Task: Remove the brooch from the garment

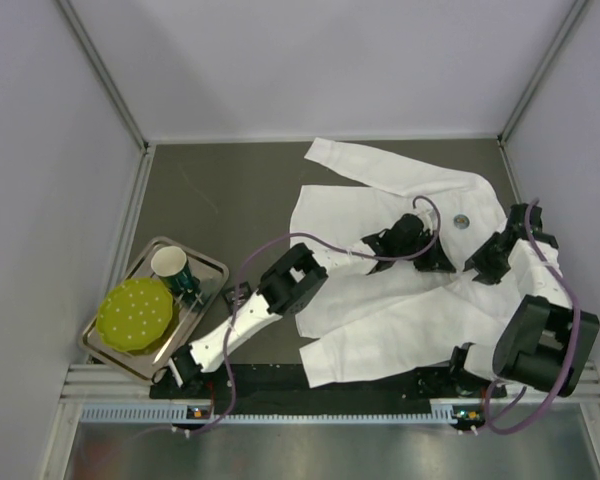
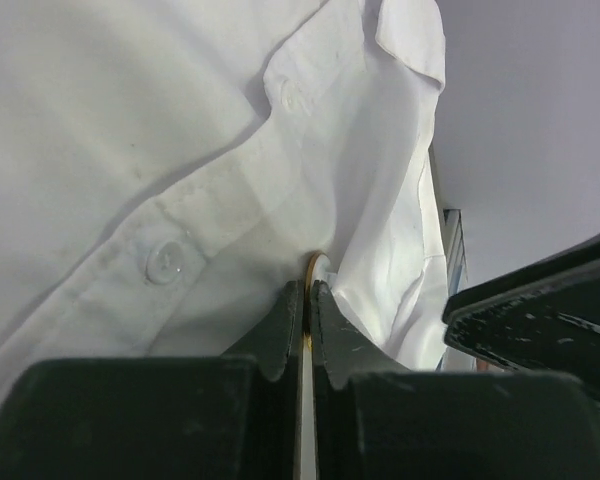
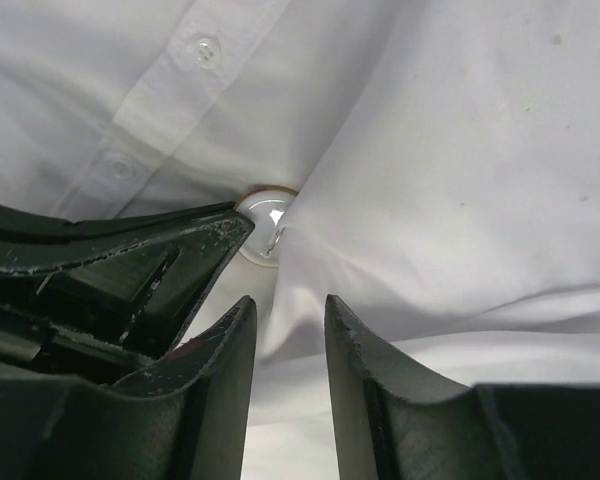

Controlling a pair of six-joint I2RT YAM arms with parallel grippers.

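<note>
The white garment (image 1: 355, 250) is spread over the table. The brooch (image 3: 265, 222) is a shiny round disc with a golden rim, against a fold of the garment. My left gripper (image 1: 451, 268) is shut on it; the left wrist view shows the disc edge-on (image 2: 315, 268) between its fingertips. Cloth covers one side of the brooch, and whether its pin is free cannot be seen. My right gripper stands partly open just beside the brooch, with garment cloth visible beyond its gap and nothing clearly held.
A metal tray (image 1: 212, 268) at the left carries a green dish (image 1: 135, 313) and a mug (image 1: 171, 266). A small round grey patch (image 1: 461, 221) shows near the collar. The two grippers are close together; bare table lies at the back left.
</note>
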